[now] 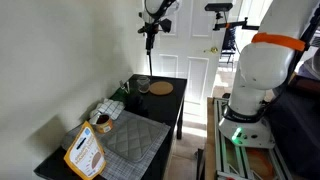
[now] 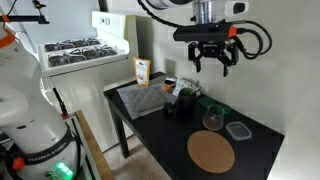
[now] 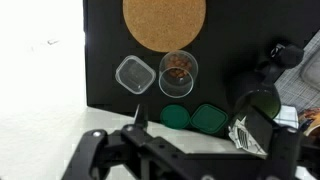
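My gripper [image 2: 210, 69] hangs open above the back of the black table, nothing between its fingers. In the wrist view a clear round container [image 3: 178, 74] holds small brown pieces. Beside it stand a clear rectangular container [image 3: 135, 74] and a round cork mat [image 3: 165, 22]. Closer to the gripper lie a round green lid [image 3: 175, 116] and a squarish green lid [image 3: 209, 119]. A black pot or mug [image 2: 186, 99] stands to one side; its contents are too dark to tell. All of these are well below the fingers, with no contact.
A grey quilted mat [image 1: 135, 138] covers part of the table, with an orange-and-white box [image 1: 85, 153] upright at its end. A small orange jar and a checked cloth sit on the wall side near the pot. In exterior view 2, the black tabletop [image 2: 165, 135] to the right of the pot holds the cork mat and both clear containers.
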